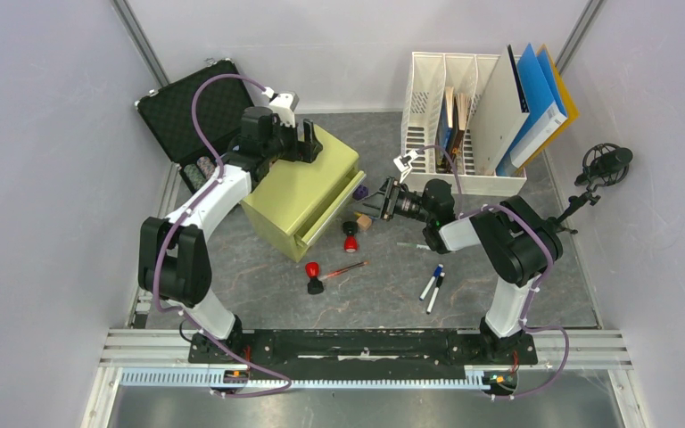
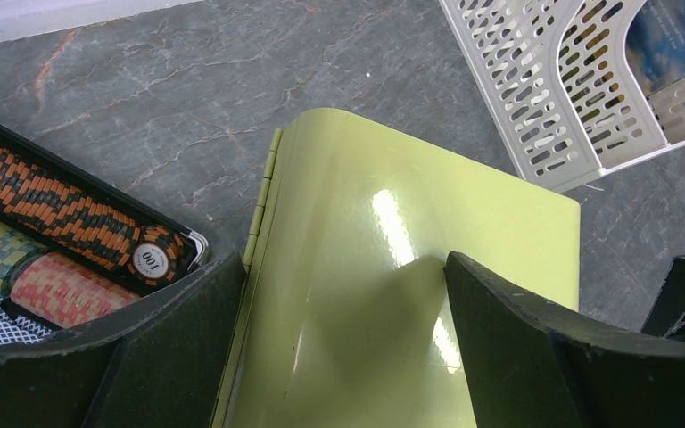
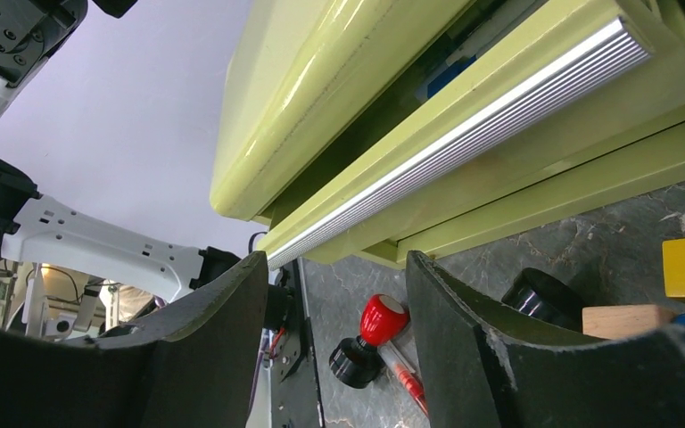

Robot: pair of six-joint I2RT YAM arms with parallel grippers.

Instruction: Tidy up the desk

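A pale green metal cabinet (image 1: 284,201) has a drawer (image 3: 464,143) pulled part out, with a blue item inside. My left gripper is over the cabinet's top, fingers apart on either side of bare green surface, holding nothing visible. My right gripper stands open in front of the drawer's silver handle strip, nothing between its fingers. Below it lie two red-and-black stamps (image 1: 350,235) (image 1: 313,276), a red pen (image 1: 348,269), wooden and coloured blocks (image 1: 364,222), and two markers (image 1: 437,292) toward the front.
An open case of poker chips (image 2: 71,209) sits behind the cabinet at left. A white rack (image 1: 486,185) with books and folders stands at back right, and a black device (image 1: 602,169) on a stand at right. The front middle floor is mostly clear.
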